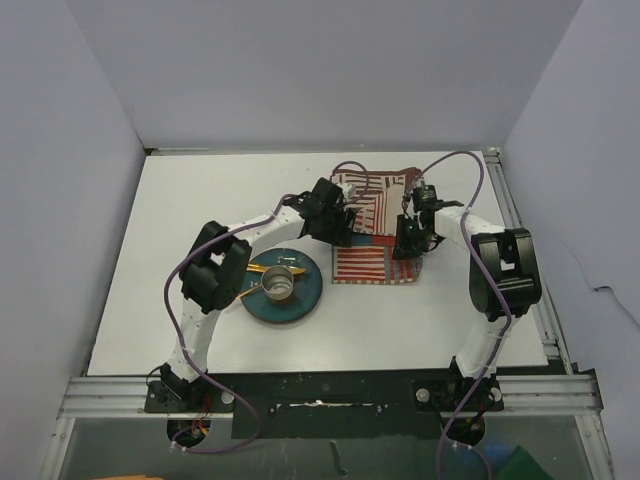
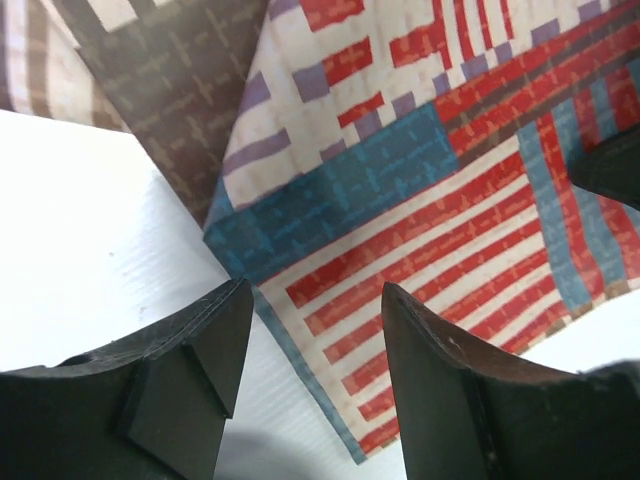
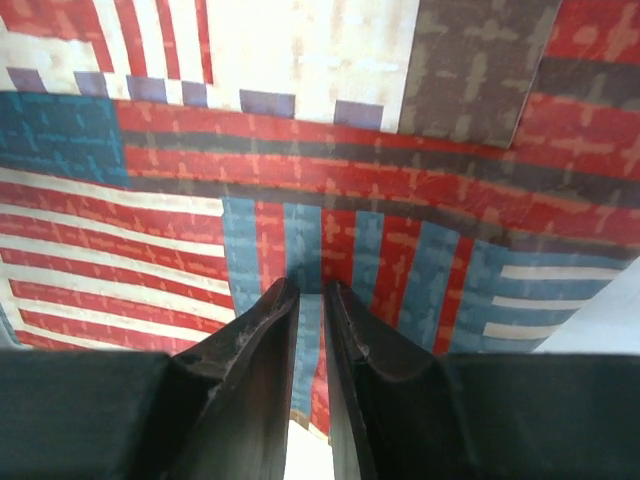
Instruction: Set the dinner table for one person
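A striped cloth placemat (image 1: 375,265) in red, white, blue and brown lies on the white table, its layers partly folded over one another. My left gripper stands open over its left edge near the blue band, with no cloth between the fingers. Over the right part of the mat, my right gripper has its fingertips close together, a narrow gap between them; no cloth is visibly pinched. A teal plate (image 1: 310,302) holds a metal cup (image 1: 278,284) and gold-coloured cutlery (image 1: 262,268), left of the mat.
Bare white table (image 1: 170,260) spreads out on the left, with more free room in front of the mat. Both arms reach in from the near side; the left one passes close beside the plate. Grey walls enclose the table's back and sides.
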